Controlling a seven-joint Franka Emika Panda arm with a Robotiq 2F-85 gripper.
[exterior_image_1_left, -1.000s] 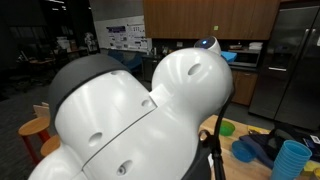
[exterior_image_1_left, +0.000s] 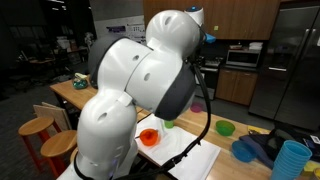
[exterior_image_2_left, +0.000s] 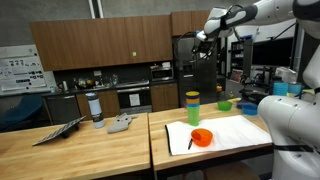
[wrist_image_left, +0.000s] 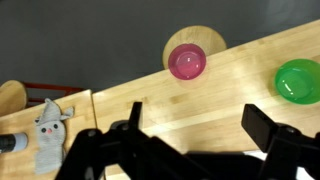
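My gripper is open, its dark fingers wide apart at the bottom of the wrist view with nothing between them. It is held high above the wooden table. Below it, a pink bowl (wrist_image_left: 187, 61) sits by the table's edge, and a green bowl (wrist_image_left: 298, 81) lies to the right. An orange bowl (exterior_image_2_left: 202, 137) rests on the white sheet (exterior_image_2_left: 238, 130), with a dark-handled utensil at it. Behind that bowl rises a stack of coloured cups (exterior_image_2_left: 193, 108). A blue bowl (exterior_image_1_left: 244, 151) stands near a tall blue cup (exterior_image_1_left: 290, 160).
A grey animal-shaped cloth (wrist_image_left: 50, 138) lies on a wooden surface at the wrist view's left. Round stools (wrist_image_left: 200, 40) stand beyond the table edge. Dark items (exterior_image_1_left: 268, 142) crowd the table near the blue cup. Bare wood shows between pink and green bowls.
In exterior view 1 the arm has swung up and leftward, its upper part now rising higher. The orange bowl and white sheet, hidden behind it before, have come into view.
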